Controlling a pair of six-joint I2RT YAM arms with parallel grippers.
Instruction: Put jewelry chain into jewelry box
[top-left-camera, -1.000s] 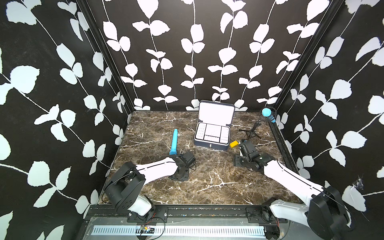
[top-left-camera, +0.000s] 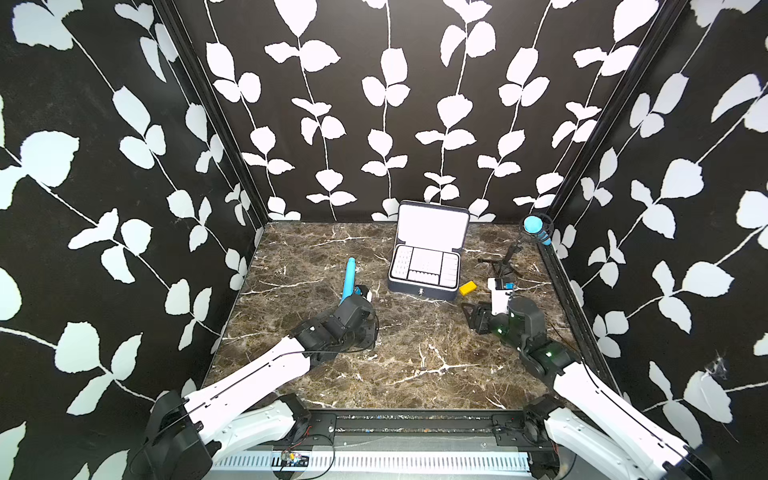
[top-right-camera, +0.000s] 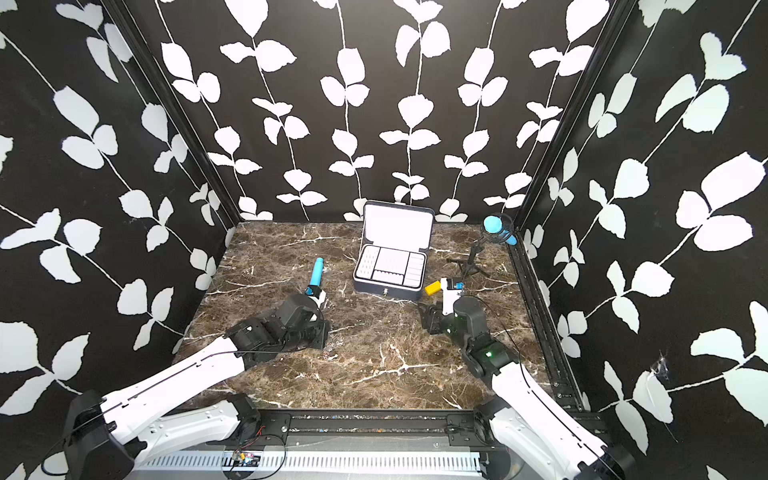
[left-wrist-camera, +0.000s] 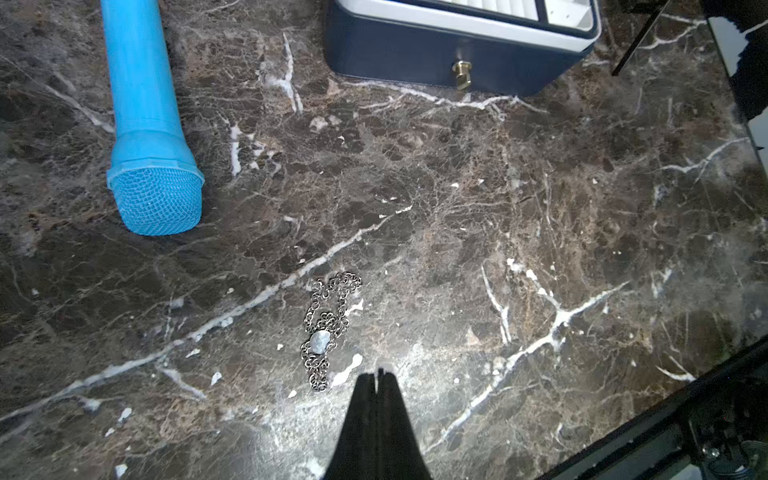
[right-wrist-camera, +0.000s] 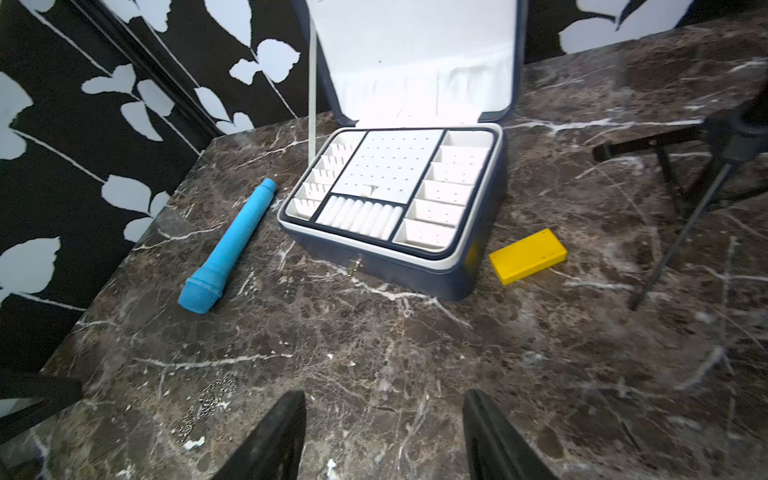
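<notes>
A thin silver jewelry chain (left-wrist-camera: 324, 332) with a small pale pendant lies bunched on the marble table, clear of both grippers. My left gripper is shut above the table near the chain, nothing visible between its fingers. The jewelry box (right-wrist-camera: 472, 264) stands at the back of the table, dark blue, lid up, its white compartments exposed. In the right wrist view the chain (right-wrist-camera: 209, 404) shows at lower left. There my right gripper holds its fingers apart with nothing between them, in front of the box.
Left of the box lies a blue microphone (right-wrist-camera: 232, 244). A yellow block (right-wrist-camera: 528, 256) sits just right of the box, and beyond it stands a black tripod (top-right-camera: 472, 262) holding another blue microphone (top-right-camera: 493, 225). The table in front of the box is bare apart from the chain.
My left arm has shifted to the left and turned its gripper. The right arm has also moved and turned, its hand now lower in the view. Box, block and microphones have stayed put.
</notes>
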